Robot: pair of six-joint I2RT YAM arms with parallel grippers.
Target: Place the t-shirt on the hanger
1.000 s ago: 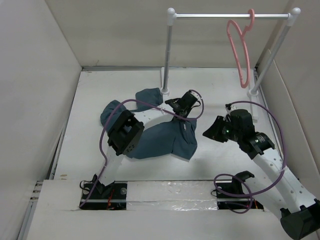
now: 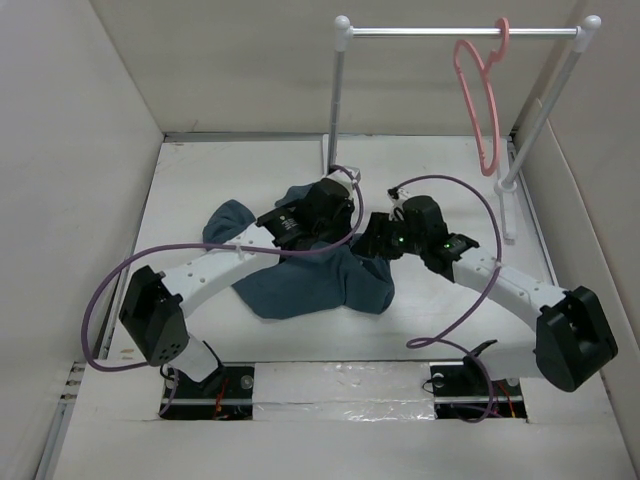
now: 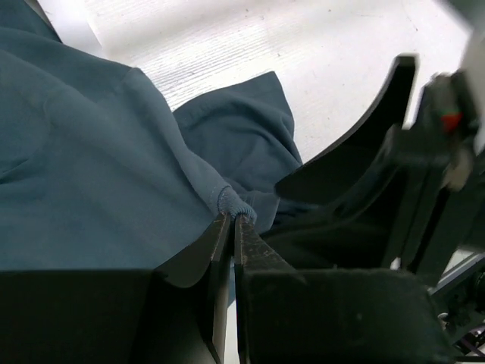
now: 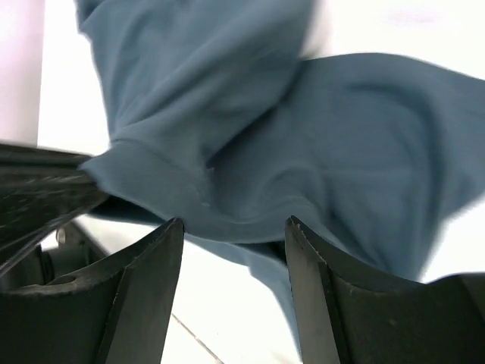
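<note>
The dark blue-grey t-shirt (image 2: 300, 285) lies crumpled on the white floor. My left gripper is shut on a ribbed edge of the shirt, which rises to its fingertips. My right gripper is open just beside that spot, with a fold of shirt in front of its fingers; in the left wrist view its dark body sits at the right. A pink hanger (image 2: 490, 120) hangs on the rail.
The white rail frame (image 2: 420, 33) stands at the back with its feet on the floor. Bare floor (image 2: 460, 200) is free to the right. Purple cables loop over both arms.
My left arm has pulled back toward the left from its spot further forward. My right gripper has moved left and inward, onto the shirt beside the left one.
</note>
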